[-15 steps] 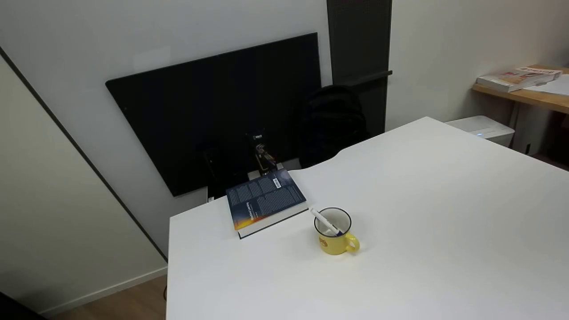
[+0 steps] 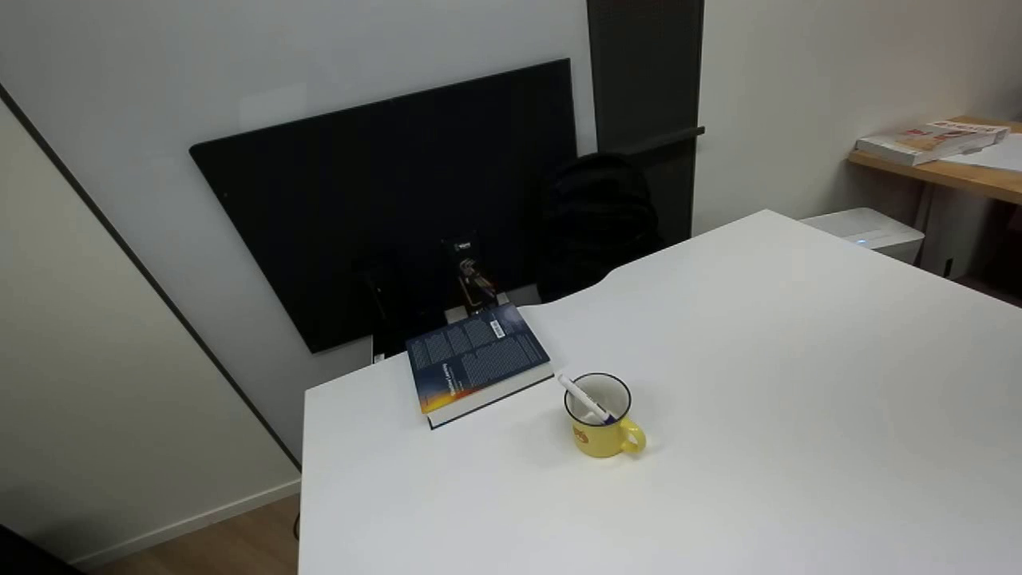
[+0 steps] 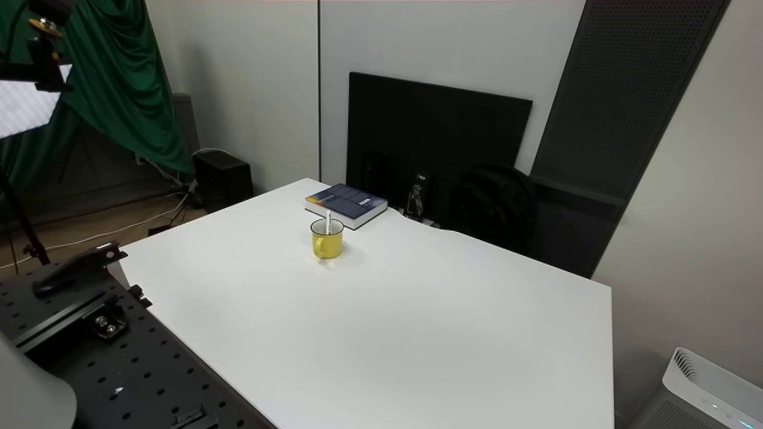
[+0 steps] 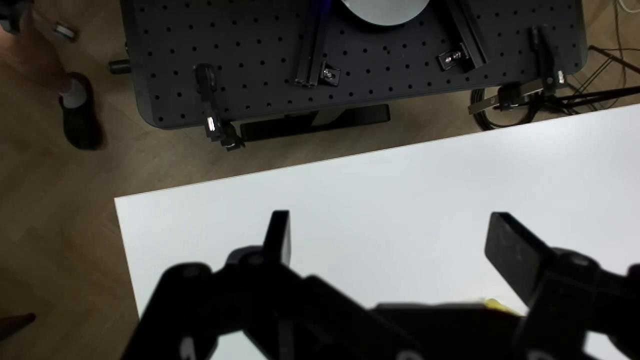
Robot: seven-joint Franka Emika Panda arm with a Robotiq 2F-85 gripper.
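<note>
A yellow mug (image 2: pixel 598 439) with a dark rim stands upright on the white table (image 2: pixel 786 460). Leaning inside it is a white marker (image 2: pixel 584 398), its upper end past the rim. Beside the mug, near the table's far edge, lies a thick dark blue book (image 2: pixel 476 361). In the second exterior view the marker (image 3: pixel 328 222) pokes up from the mug (image 3: pixel 327 245), close to the book (image 3: pixel 347 203). My gripper is open in the wrist view, the white tabletop showing between its fingers. A sliver of yellow mug (image 4: pixel 499 306) peeks out by the right finger; the rest is hidden.
A black perforated base plate (image 4: pixel 258 90) sits across a floor gap from the table. Behind the book stand a black panel (image 2: pixel 402 192) and a dark backpack (image 2: pixel 599 216). Most of the tabletop is bare.
</note>
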